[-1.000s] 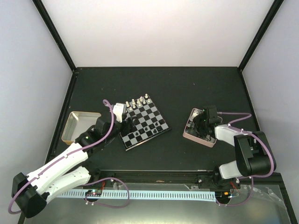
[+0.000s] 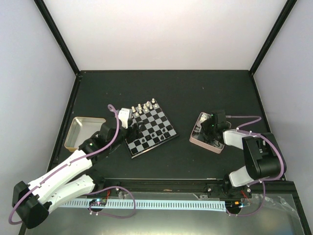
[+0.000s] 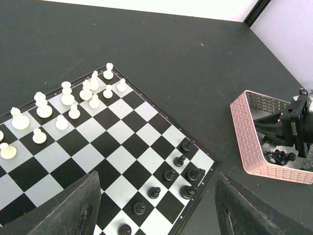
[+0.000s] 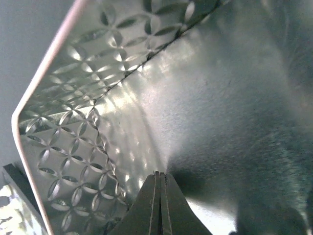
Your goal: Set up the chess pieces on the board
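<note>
The chessboard holds white pieces along its far side and several black pieces at the near right. My left gripper hangs over the board's left part, fingers apart with nothing visible between them in the left wrist view. My right gripper is down inside the pink basket, fingers closed together with nothing seen between them. Dark pieces lie in that basket. The right wrist view shows mostly the basket's floor and patterned walls.
An empty pale tray sits left of the board. The dark table is clear behind the board and basket, and between them.
The right arm has shifted slightly within the basket over the last second. The left arm and the board look unchanged.
</note>
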